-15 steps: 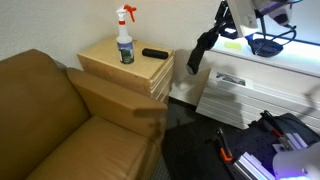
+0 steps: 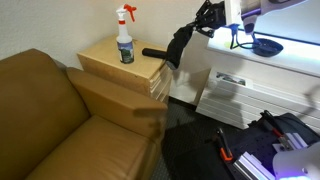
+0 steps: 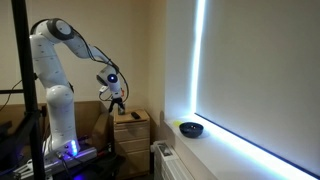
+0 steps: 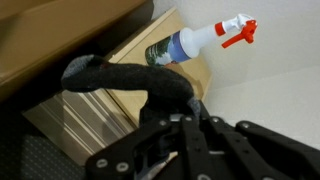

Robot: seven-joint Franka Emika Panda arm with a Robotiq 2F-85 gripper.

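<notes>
A dark, limp piece of cloth [image 2: 178, 48] hangs from my gripper [image 2: 193, 26], which is shut on its upper end. Its lower end is beside the wooden cabinet's right edge, overlapping the view of a black oblong object [image 2: 154, 53] on top; whether they touch cannot be told. In the wrist view the fuzzy dark cloth [image 4: 130, 79] stretches left from the gripper and hides part of the cabinet. A spray bottle [image 2: 125, 38] with a red and white nozzle stands upright on the cabinet top [image 2: 97, 50].
A brown sofa [image 2: 80, 125] fills the left side in front of the cabinet. To the right, a dark bowl [image 3: 191, 130] sits on the white windowsill [image 3: 215, 152], above a white radiator [image 2: 240, 100]. Dark floor [image 2: 190, 135] lies open between sofa and robot base.
The gripper has moved left with the cloth, toward the cabinet. The cloth's lower end now reaches beside the black object; earlier it hung clear to the right. Bottle and black object look unmoved.
</notes>
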